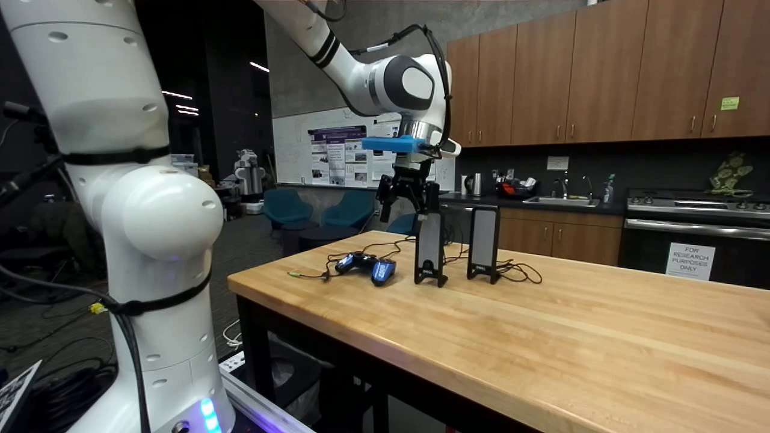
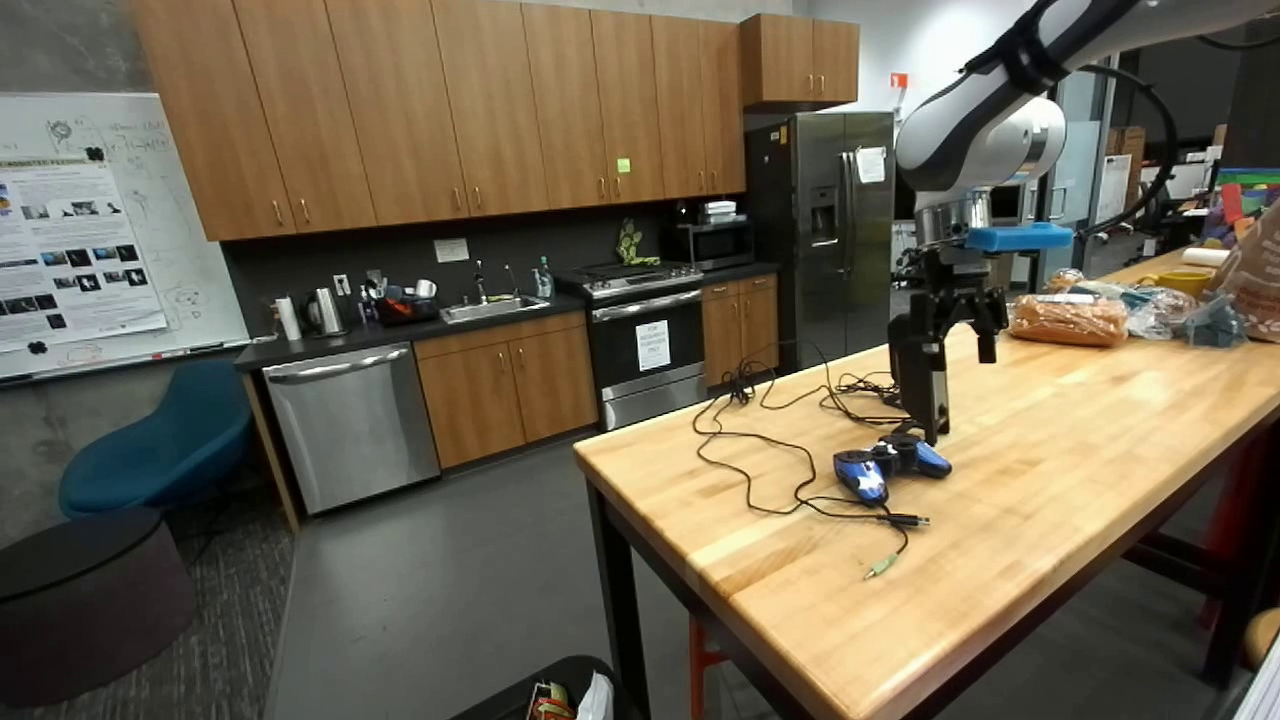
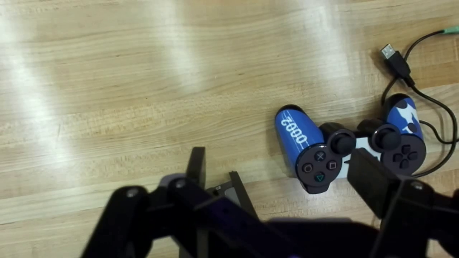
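Observation:
My gripper [image 1: 408, 209] is open above the wooden table, fingers wide apart and nothing visible held between them. Beneath it in the wrist view lies a blue and black game controller [image 3: 299, 133], partly covered by one finger [image 3: 370, 185]. Two upright Dell speakers stand on the table: the nearer speaker [image 1: 430, 249] has its top close to my gripper in exterior view 1, and the farther speaker [image 1: 483, 242] is to its right. Part of a speaker [image 3: 243, 193] shows by the other finger in the wrist view; my gripper hides the rest. Whether gripper and speaker touch, I cannot tell.
Black cables [image 2: 768, 438] trail over the table around the controller and speakers. A USB plug [image 3: 396, 64] lies beside the controller. Bagged bread [image 2: 1068, 318] and other items occupy the table's far end. Much of the tabletop [image 1: 577, 325] is bare.

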